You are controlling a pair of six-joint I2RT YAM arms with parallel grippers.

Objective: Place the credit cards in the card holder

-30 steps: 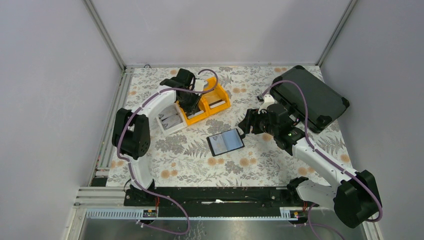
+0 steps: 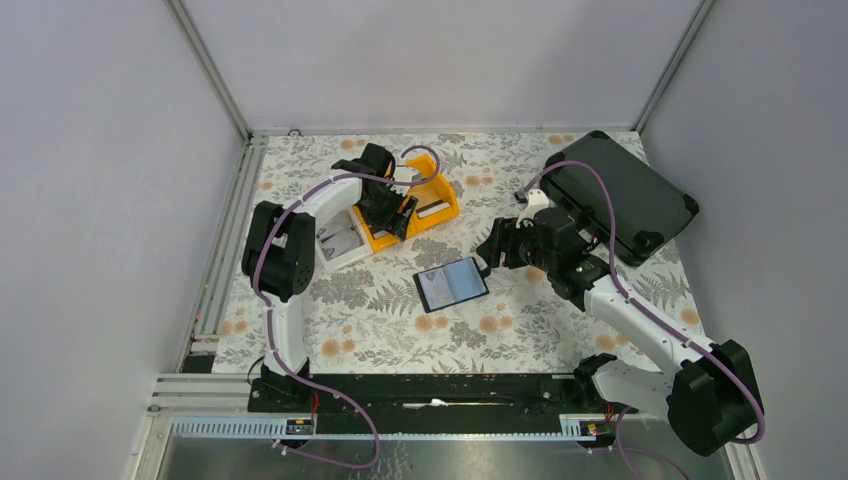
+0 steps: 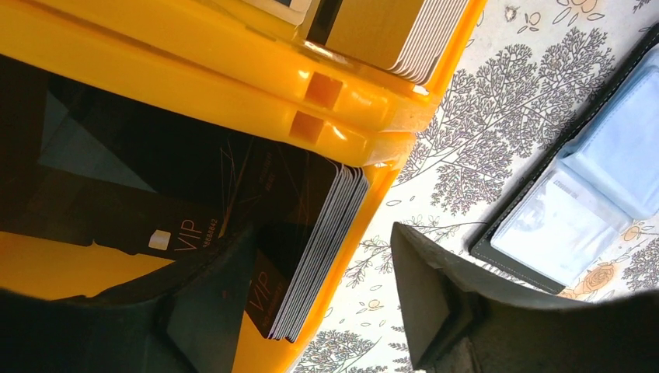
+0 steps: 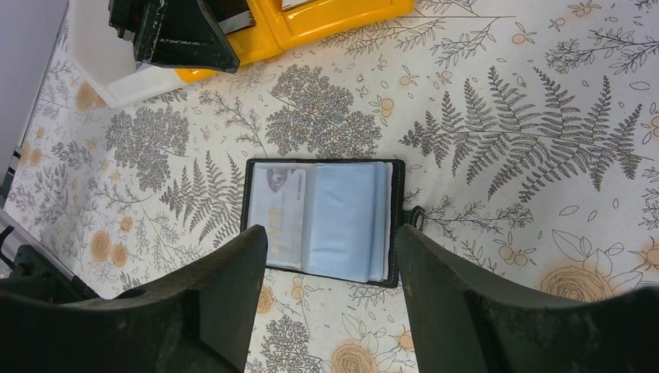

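Observation:
Black VIP cards (image 3: 291,194) stand stacked at the near end of a yellow bin (image 3: 194,93), and a few more lie flat behind them. Over that bin's near wall, my left gripper is open, one finger above the black cards and the other outside over the tablecloth. Nothing is between its fingers. The card holder (image 4: 322,221) lies spread open on the table, with clear sleeves and a black edge. My right gripper hangs open and empty near the holder's right end in the top view (image 2: 500,245).
A second yellow bin (image 2: 440,210) holds gold cards (image 3: 377,35). The white bin (image 2: 345,262) stands to the left with grey cards. A large black case (image 2: 620,195) rests at the back right. Patterned cloth around the holder is clear.
The left gripper has shifted slightly rightward and toward the near side of the yellow bin, and its fingers have spread apart. The right arm and the card holder have stayed still.

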